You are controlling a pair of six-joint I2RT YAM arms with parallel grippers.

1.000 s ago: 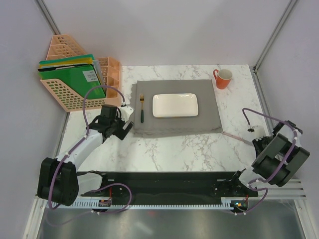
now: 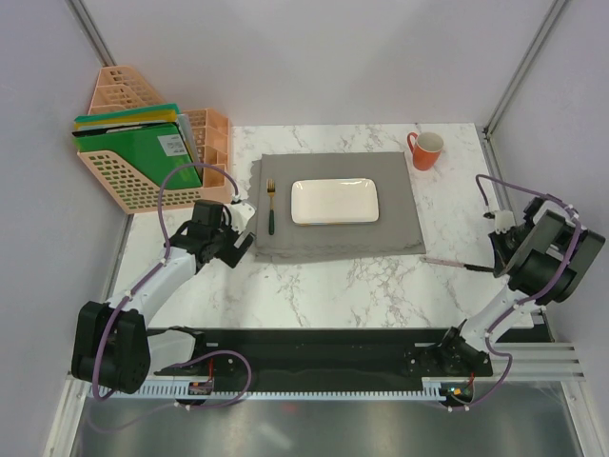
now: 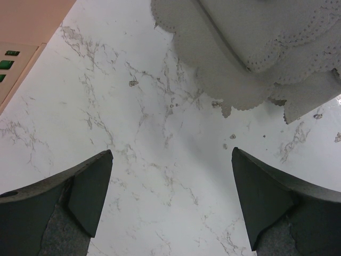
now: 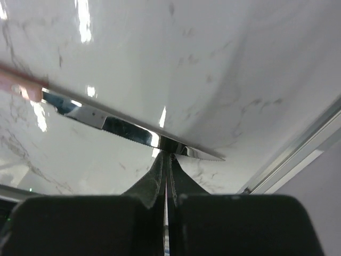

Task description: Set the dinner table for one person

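Observation:
A knife [image 4: 130, 128] with a pinkish handle lies on the marble table, right of the grey placemat [image 2: 400, 209], its blade pointing right. At the blade's lower edge near the point, my right gripper is shut with its tips together; no clear grip on the blade shows. On the placemat rest a white rectangular plate [image 2: 335, 201] and, to its left, a fork [image 2: 271, 205] with a dark green handle. An orange mug [image 2: 427, 150] stands beyond the mat's back right corner. My left gripper hangs open and empty by the mat's front left corner.
A peach crate [image 2: 143, 190] of folders and books fills the back left corner. Bare marble [image 2: 324, 295] runs along the front. A metal wall rail [image 4: 303, 149] runs close to the knife's tip on the right.
My right gripper has shifted slightly right and toward the rear. The knife has turned from a slant to nearly level across the table. Nothing moves on the left.

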